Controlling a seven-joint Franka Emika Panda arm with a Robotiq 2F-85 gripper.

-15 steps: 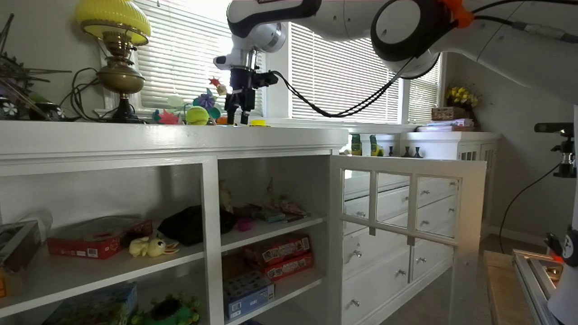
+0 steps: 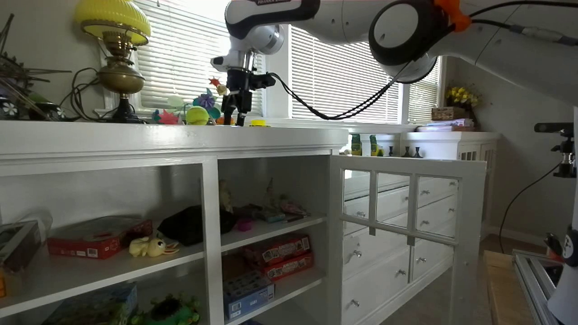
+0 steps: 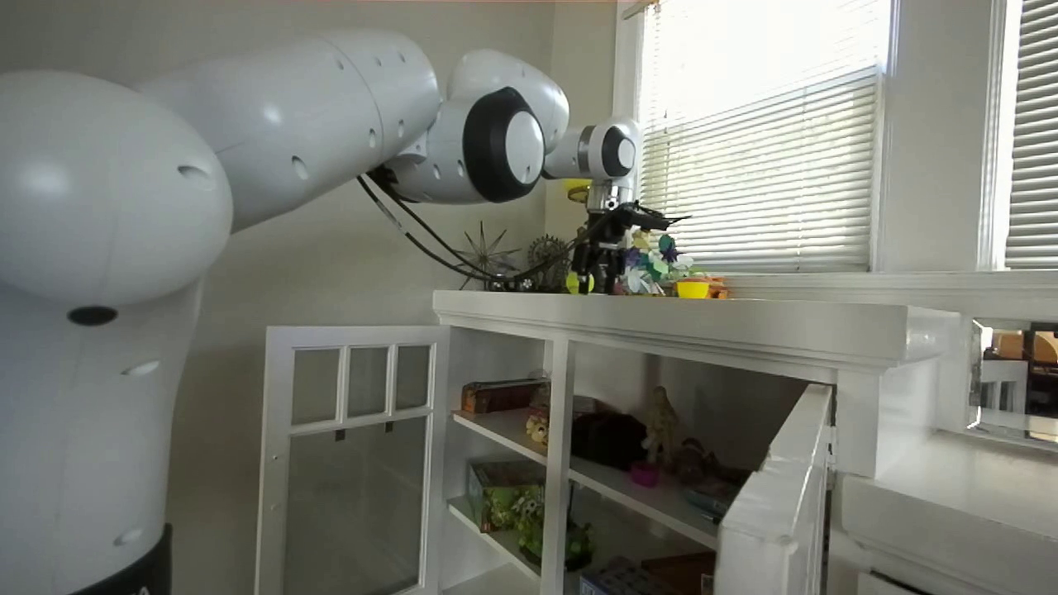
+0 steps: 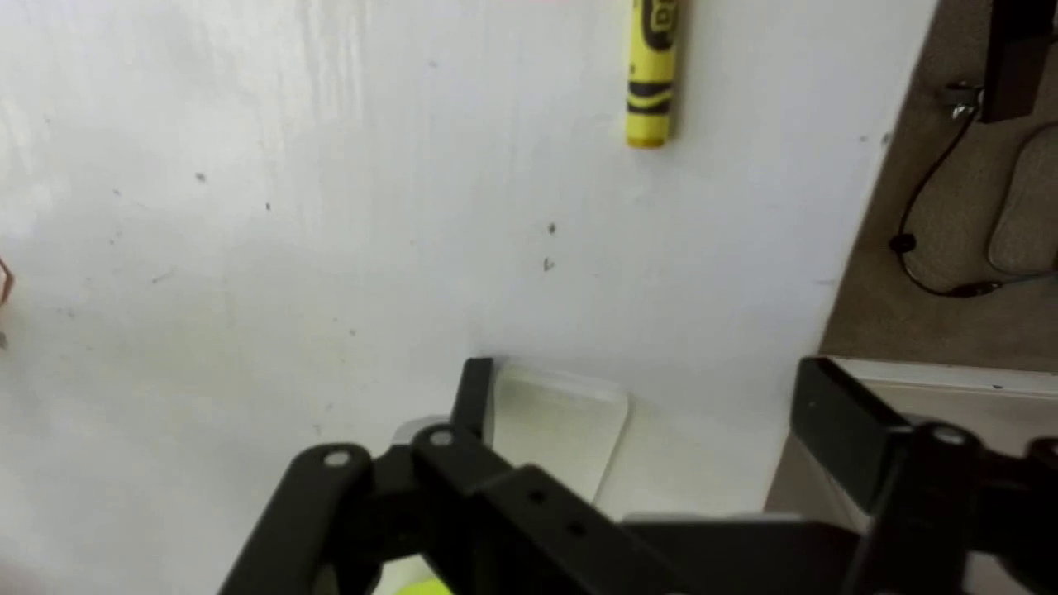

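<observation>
My gripper hangs pointing down just above the white cabinet top (image 2: 179,135), fingers apart. In the wrist view a small pale, rounded-corner flat piece (image 4: 557,428) lies by the left finger (image 4: 474,402); part of it is hidden behind the gripper. I cannot tell whether that finger touches it. The right finger (image 4: 838,426) is over the cabinet's edge, clear of the piece. A yellow crayon (image 4: 650,84) lies farther up the same surface, away from the fingers. In exterior view 2 the gripper (image 3: 598,283) stands near the flowers.
A tennis ball (image 2: 197,115), colourful flowers (image 2: 206,101) and a yellow cup (image 3: 693,287) are close to the gripper. An oil lamp (image 2: 122,81) stands left. The cabinet door (image 2: 468,216) hangs open below, and the shelves hold boxes and toys.
Over the last second my gripper has shifted slightly left and a little lower in exterior view 1. The things on the cabinet top and shelves look unmoved.
</observation>
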